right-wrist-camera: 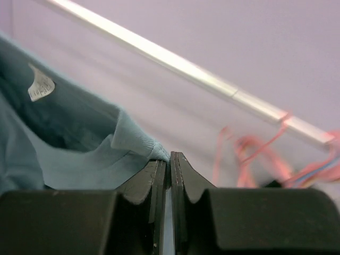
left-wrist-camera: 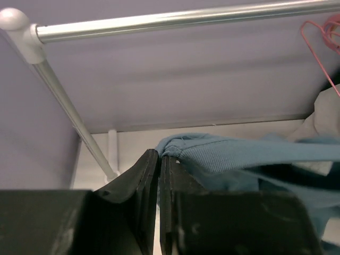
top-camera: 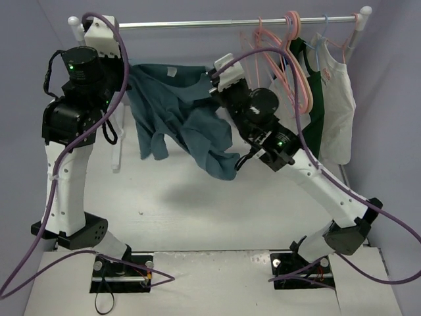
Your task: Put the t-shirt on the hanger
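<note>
A teal t shirt is stretched in the air between my two grippers, its lower folds dangling over the floor. My left gripper is shut on a corner of it at the upper left, near the rack's left end. My right gripper is shut on another edge, right of centre. A white label shows inside the fabric in the right wrist view. Pink hangers hang on the rail to the right of my right gripper.
The metal rail runs across the back, bare over its left part. Garments hang at the right end, and pale cloth lies behind the teal one. Grey walls stand at both sides.
</note>
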